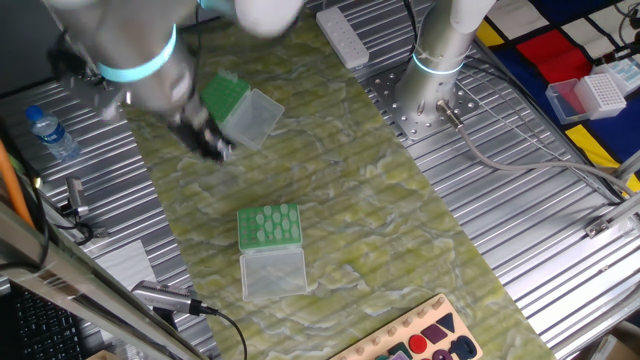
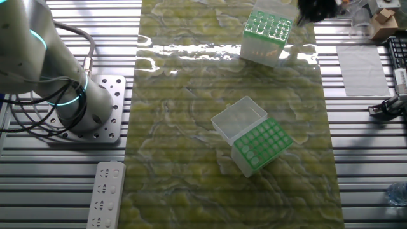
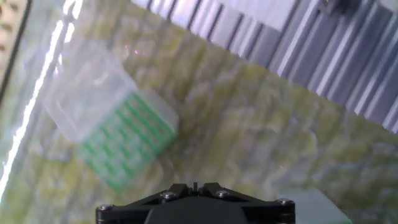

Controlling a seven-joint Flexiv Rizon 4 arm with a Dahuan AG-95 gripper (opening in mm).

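Observation:
Fingers together and nothing seen between them, my gripper is shut in the wrist view. In exterior view 1 the gripper (image 1: 220, 153) is blurred, in the air beside an open box with a green rack (image 1: 226, 93) and clear lid (image 1: 254, 118). That rack (image 2: 264, 141) shows mostly empty holes in exterior view 2, with a few pale tips at its left corner. A second open box has a green rack (image 1: 269, 227) holding several clear tips, its lid (image 1: 274, 274) folded toward the front. The wrist view shows a blurred green rack (image 3: 127, 140).
A wooden shape puzzle (image 1: 420, 338) lies at the front edge. A power strip (image 1: 342, 38) stands near the robot base, and a water bottle (image 1: 52, 134) at the left. A cabled camera (image 1: 168, 297) stands at the lower left. The mat between the boxes is clear.

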